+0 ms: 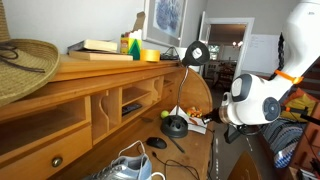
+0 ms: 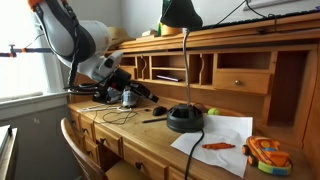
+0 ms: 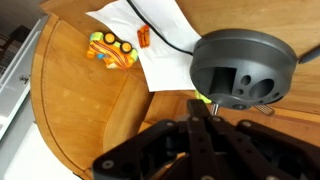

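My gripper appears at the lower middle of the wrist view, fingers close together, with nothing visible between them. It is shut. In that view the dark lamp base [image 3: 235,62] lies just past the fingertips; the gap in depth is hard to judge. Exterior view 2 has the gripper [image 2: 152,98] over the desk's front side, left of and apart from the lamp base [image 2: 185,118]. White paper [image 2: 225,140] with a small orange item [image 2: 218,146] on it lies right of the lamp. Farther right sits an orange toy car [image 2: 267,155].
A black mouse [image 1: 156,142], a grey shoe [image 1: 128,165] and cables lie on the near part of the desk in exterior view 1. The lamp's tall stem and its shade [image 2: 180,14] rise above the desk. A shelf unit [image 1: 85,115] lines the back.
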